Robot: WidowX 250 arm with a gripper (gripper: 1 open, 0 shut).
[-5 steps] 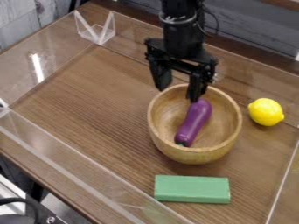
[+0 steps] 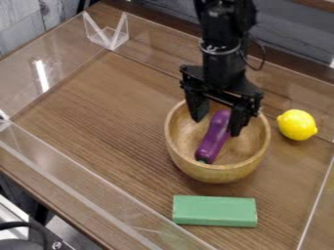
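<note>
My black gripper (image 2: 222, 109) is open over a wooden bowl (image 2: 218, 168), its fingers reaching down to the bowl's upper part. Inside the bowl lies a long purple object (image 2: 212, 146), like an eggplant, slanting between the fingers' lower ends and the near side. Whether the fingers touch it I cannot tell.
A yellow lemon (image 2: 296, 124) sits right of the bowl. A green block (image 2: 214, 210) lies in front. A clear plastic piece (image 2: 107, 27) stands at the back left. The left part of the wooden table is clear.
My gripper has moved a little right and lower over the bowl, nearer the purple object. The other objects look unmoved.
</note>
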